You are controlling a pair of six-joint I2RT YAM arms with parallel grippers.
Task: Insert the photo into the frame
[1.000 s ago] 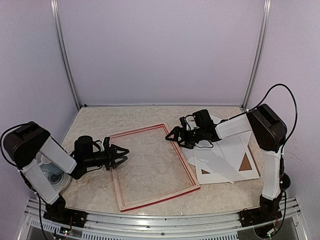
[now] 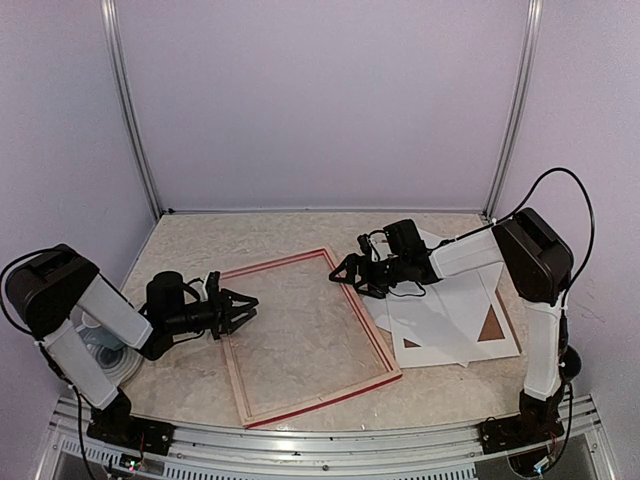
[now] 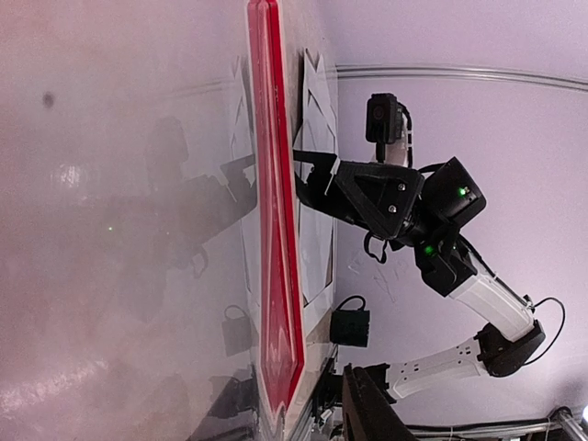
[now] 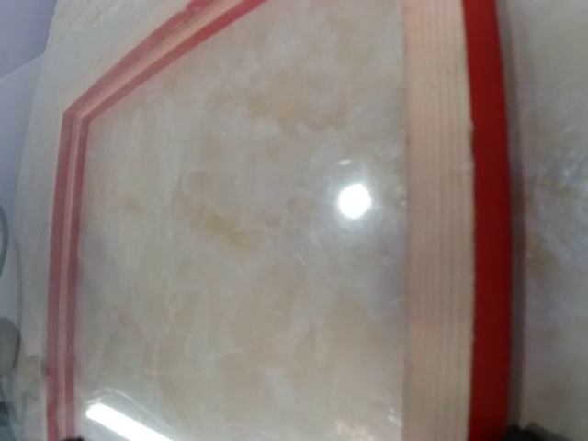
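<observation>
A wooden frame with red edging [image 2: 374, 343] and a clear sheet lies on the table; in the right wrist view its wood-and-red side [image 4: 437, 220] runs vertically. My left gripper [image 2: 237, 310] is low at the frame's left side; in the left wrist view its dark fingertips show at the bottom edge, and its opening is unclear. My right gripper [image 2: 350, 275] is at the frame's upper right corner; in the left wrist view it stands over the red edge, and whether it is open or shut is hard to judge.
White boards and sheets [image 2: 450, 325], with brown triangular areas, lie right of the frame. A round white coiled item [image 2: 112, 365] sits behind the left arm. The back of the table [image 2: 240, 230] is clear.
Very little differs; the frame's near edge sits very slightly lower in the top view, and both arms look almost still.
</observation>
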